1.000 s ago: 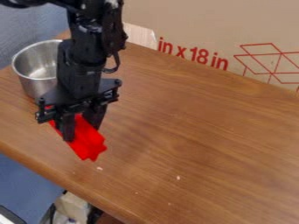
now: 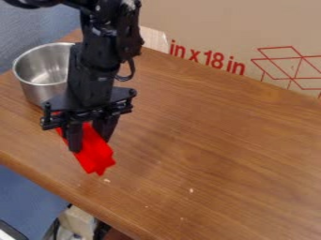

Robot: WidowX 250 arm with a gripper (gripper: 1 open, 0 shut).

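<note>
My black gripper [image 2: 85,131] is in the left part of the camera view, pointing down near the table's left edge, shut on a red object [image 2: 96,156] that hangs tilted just below and between its fingers. The object's upper part is hidden by the gripper. A shiny steel pot [image 2: 37,71] stands behind and to the left of the gripper, partly hidden by the arm.
The wooden table [image 2: 226,159] is clear across the middle and right. A cardboard panel [image 2: 251,33] with red print stands along the back. A blue surface [image 2: 25,202] lies beyond the table's front-left edge.
Over the last second the gripper and the red object have barely moved, with at most a very slight shift; the pot stands where it was.
</note>
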